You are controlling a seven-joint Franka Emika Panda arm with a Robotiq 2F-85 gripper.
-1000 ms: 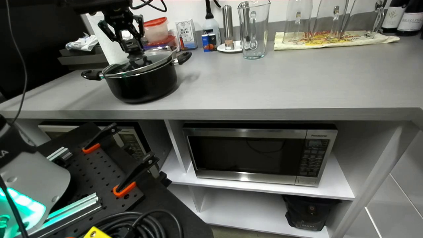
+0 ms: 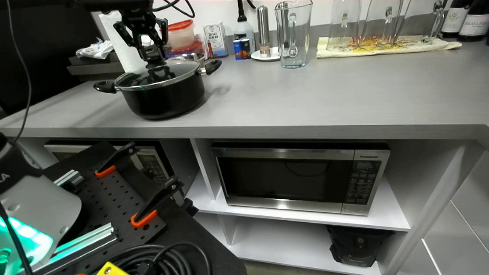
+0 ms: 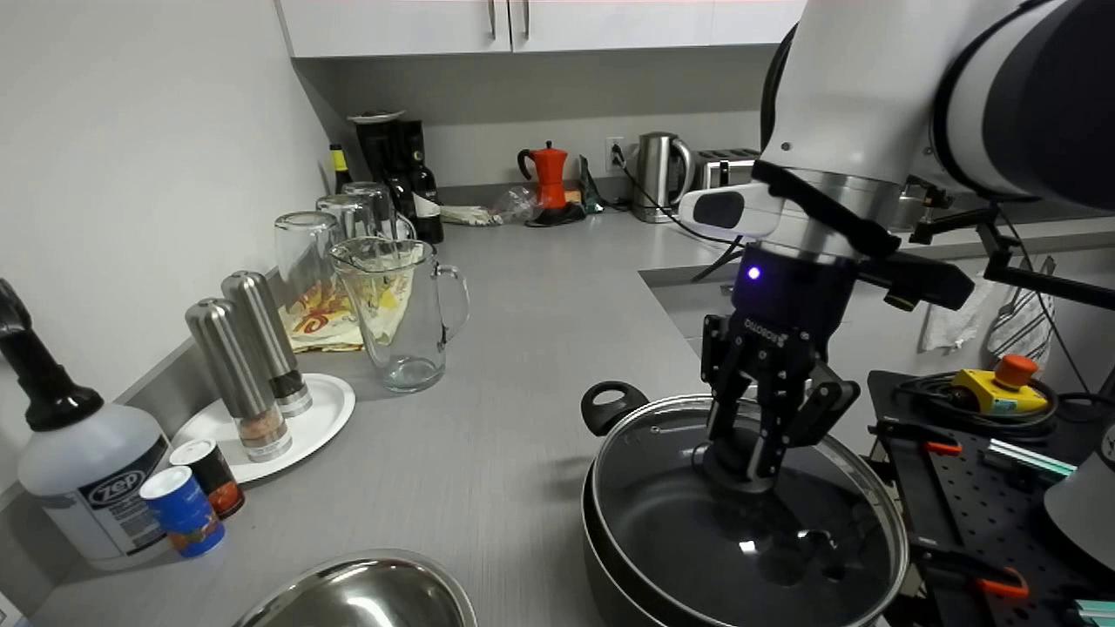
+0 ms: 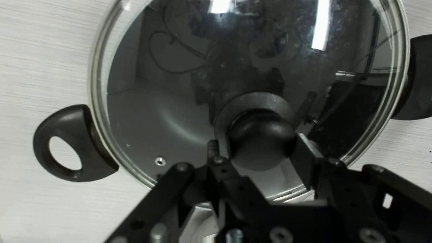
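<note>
A black pot with two side handles stands on the grey counter, toward the left in exterior view 1. Over it is a glass lid with a metal rim, placed slightly off the pot's centre; whether it rests fully on the rim or is partly raised, I cannot tell. My gripper is shut on the lid's round black knob, one finger on each side of it. From above, the lid covers the pot's opening.
A steel bowl is close beside the pot. Farther along the counter are a glass pitcher, two grinders on a white plate and a spray bottle. Bare counter extends right of the pot in exterior view 1.
In exterior view 1 the lid has shifted slightly left and down over the pot, the gripper still on its knob. The pot stays in place.
</note>
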